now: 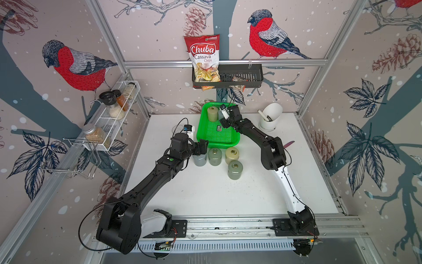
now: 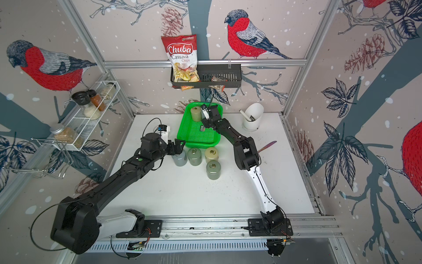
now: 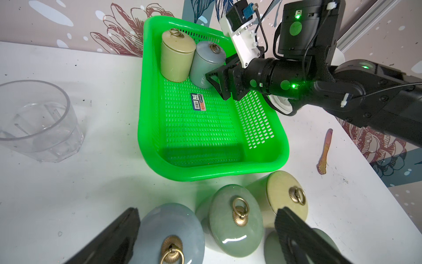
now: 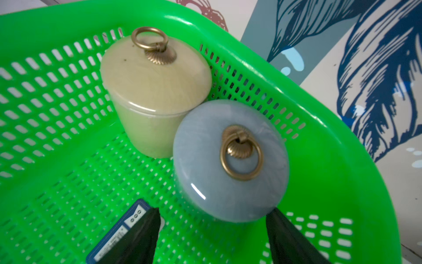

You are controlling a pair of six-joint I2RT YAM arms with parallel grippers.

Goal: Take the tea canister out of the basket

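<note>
The green basket point(image 3: 153, 171) holds a cream canister point(image 4: 145, 88) and, beside it, a pale blue canister point(image 4: 206, 176) with a brass lid ring. My right gripper is at the blue canister, its dark fingers around the canister's body, shut on it inside the basket. My left gripper hangs open over the row of canisters in front of the basket, just above a blue-grey canister point(image 3: 153, 220), a green canister point(image 3: 228, 228) and a cream canister point(image 3: 277, 193).
Another green canister point(image 1: 235, 171) stands at the front. A clear glass point(image 3: 39, 132) is left of the basket; a knife point(image 3: 325, 149) and white holder point(image 2: 255, 114) are right. A dark shelf with chips point(image 1: 204, 57) hangs above. The rest of the front table is largely clear.
</note>
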